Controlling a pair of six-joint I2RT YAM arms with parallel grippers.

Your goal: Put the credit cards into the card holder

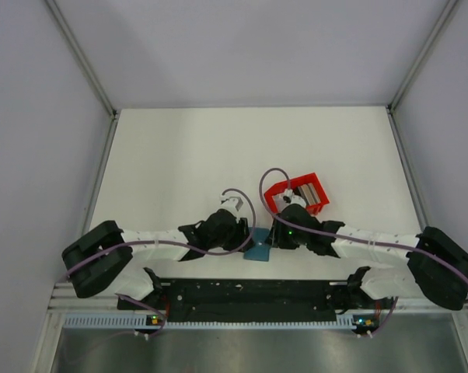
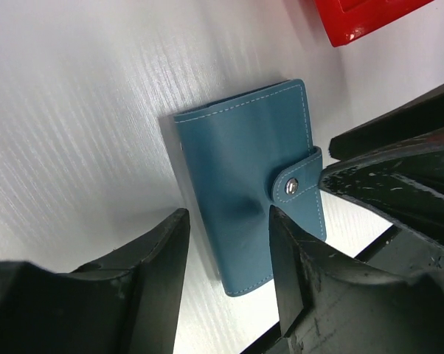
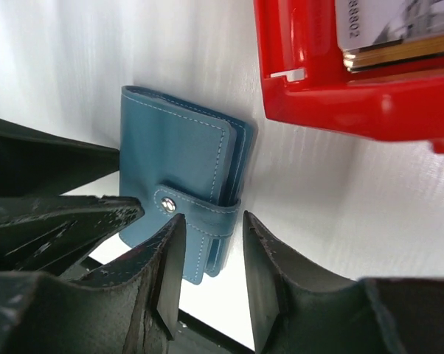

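The card holder is a dark teal, stitched case lying on the table with its snap strap fastened. My left gripper is partly open at the holder's left edge, which runs between its fingertips. At the opposite side, the right gripper also stands partly open, the strap side of the holder showing between its tips. Whether any finger touches the holder cannot be told. Several credit cards sit in a red basket behind the right gripper; one card's corner shows in the right wrist view.
The red basket's wall stands close to the right gripper and holder. Both arms reach in low from the sides, their grippers near each other. The white table is clear at the back and left.
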